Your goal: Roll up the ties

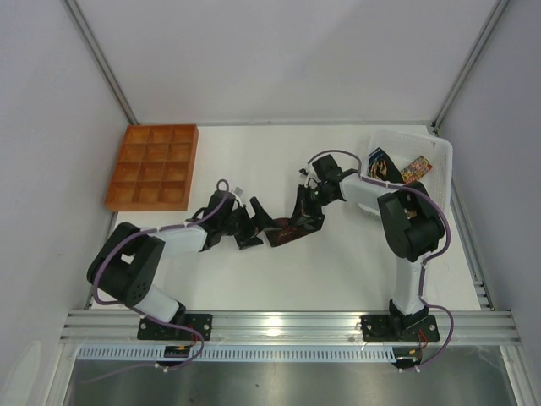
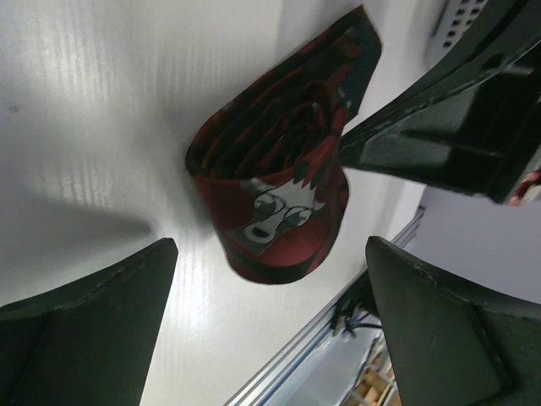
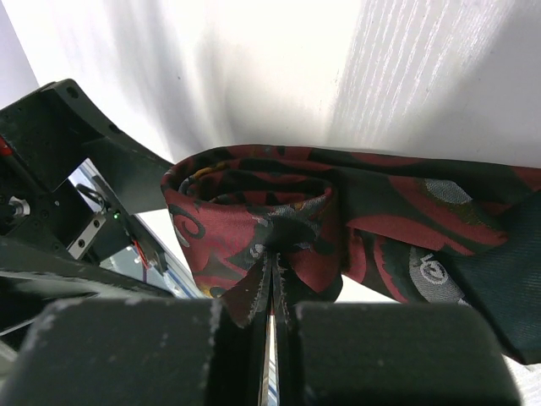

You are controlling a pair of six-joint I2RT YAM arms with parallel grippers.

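A dark red-and-black patterned tie lies in the table's middle, partly rolled. In the left wrist view its roll stands on edge, with a white cartoon face on the outer layer. The flat tail runs off to the right in the right wrist view. My left gripper is open, one finger to each side of the roll's near end and clear of it. At the roll's other side, the fingertips of my right gripper stand close together against the cloth. Whether any fabric is between them is hidden.
An empty brown compartment box stands at the back left. The white basket at the right holds more patterned ties. Open table lies behind and in front of the two grippers, which are close to each other.
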